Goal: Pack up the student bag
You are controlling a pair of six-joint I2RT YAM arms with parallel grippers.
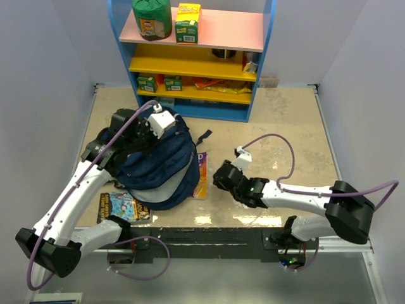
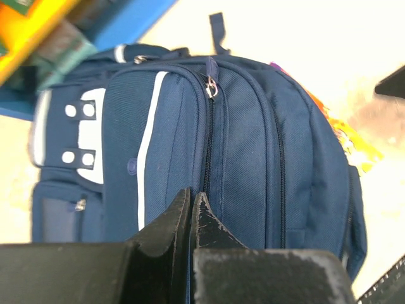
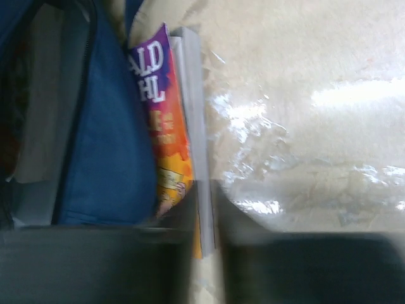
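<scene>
The navy student bag (image 1: 161, 168) lies on the left of the table, its pale inner lining showing near the front. Over its top, my left gripper is shut on the bag's fabric beside the zip; the pinched part is largely hidden. A purple and orange book (image 3: 168, 126) lies partly covered by the bag's right side. Just right of this book, my right gripper (image 1: 218, 180) holds nothing that I can see. Its blurred fingers (image 3: 180, 212) stand a narrow gap apart. Another book (image 1: 123, 206) with a colourful cover lies at the front left, partly under the bag.
A blue shelf unit (image 1: 190, 110) stands at the back with several boxes and packets. The table (image 1: 278, 133) is clear at the back right. A loose strap (image 1: 204, 136) sticks out from the bag's right side.
</scene>
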